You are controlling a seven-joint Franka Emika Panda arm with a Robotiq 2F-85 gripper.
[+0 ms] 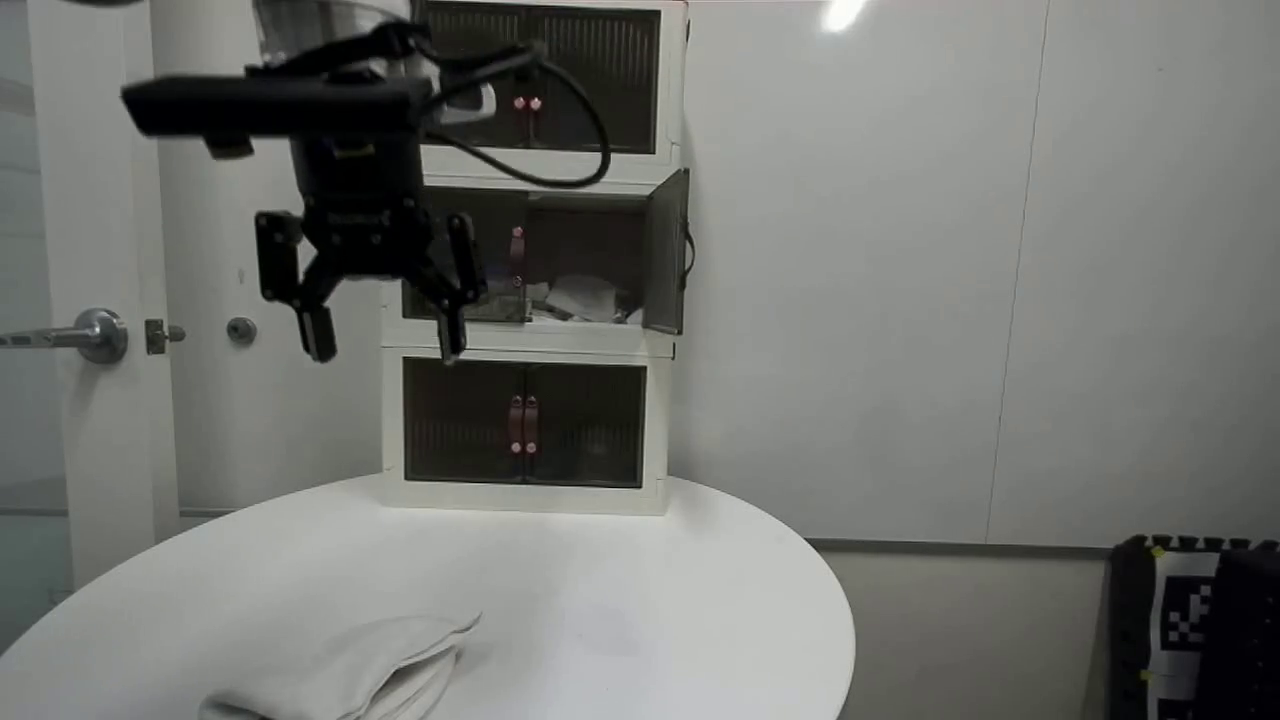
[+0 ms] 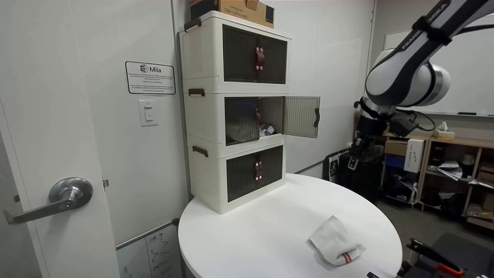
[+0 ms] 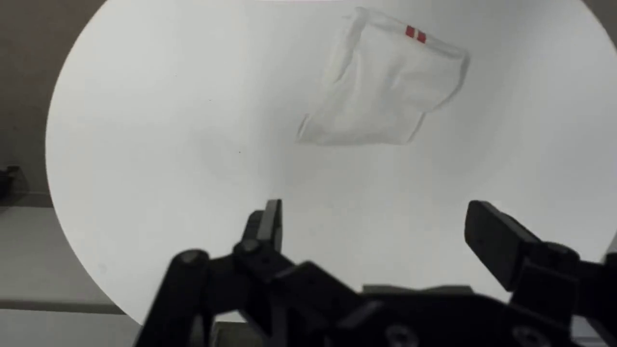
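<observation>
A folded white cloth (image 3: 382,86) with two small red stripes lies flat on the round white table (image 3: 144,144). From the second exterior view, the same cloth (image 2: 334,238) rests near the table's front right. My gripper (image 1: 384,346) hangs high above the tabletop, pointing down, its fingers wide apart and empty. In the wrist view the gripper is open, with bare table between its fingers and the cloth beyond them. The middle cabinet (image 2: 201,118) has its right door (image 2: 301,116) swung out, and crumpled cloths (image 1: 582,296) are inside.
Above and below are cabinets with closed doors, the top one (image 2: 199,58) and the bottom one (image 2: 206,178). A cardboard box (image 2: 241,11) sits on the stack. Much of the tabletop is clear. A door handle (image 1: 90,336) projects at the left.
</observation>
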